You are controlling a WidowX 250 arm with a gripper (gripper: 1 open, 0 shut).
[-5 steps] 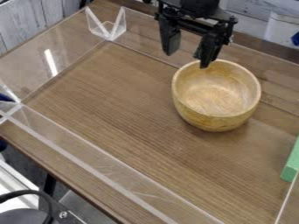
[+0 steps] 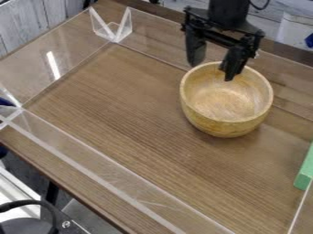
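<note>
My black gripper [image 2: 215, 53] hangs at the top, right of centre, of the camera view, over the back rim of a round wooden bowl [image 2: 225, 102]. Its fingers point down and stand apart, one at the left and one at the right, with nothing visible between them. The bowl looks empty.
The wooden tabletop [image 2: 110, 110] is mostly clear to the left and front. A clear plastic piece [image 2: 112, 26] stands at the back left. A green object [image 2: 305, 164] is at the right edge, and dark cables [image 2: 31, 219] lie at the lower left.
The gripper has shifted slightly over the last second, now a little right of where it was. The bowl has not visibly moved.
</note>
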